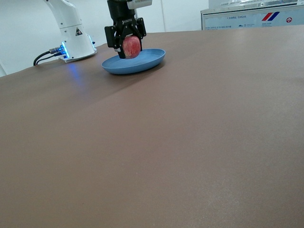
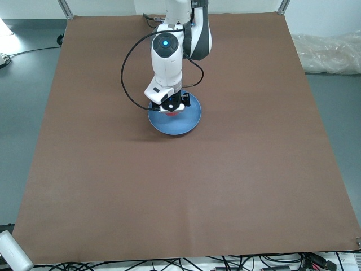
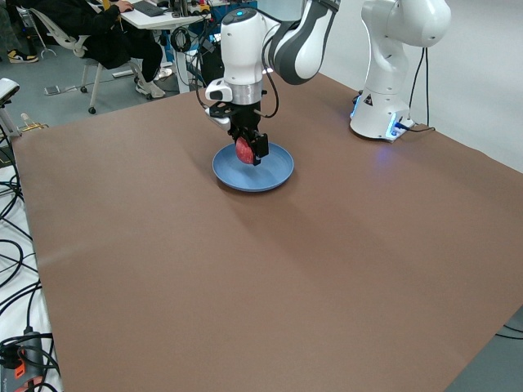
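Observation:
My black gripper (image 1: 124, 45) is shut on a red apple (image 1: 131, 47), held over a round blue plate (image 1: 133, 66). From the left, the gripper (image 2: 171, 104) covers most of the apple (image 2: 172, 114) above the middle of the plate (image 2: 175, 127). In the right view the apple (image 3: 244, 150) is between the fingers of the gripper (image 3: 250, 151), over the plate (image 3: 253, 179). I cannot tell whether the apple touches the plate.
The brown tabletop (image 2: 186, 192) is bare around the plate. A white robot base (image 3: 378, 114) stands at the back of the table, with cables. Cables and equipment line the table's edge.

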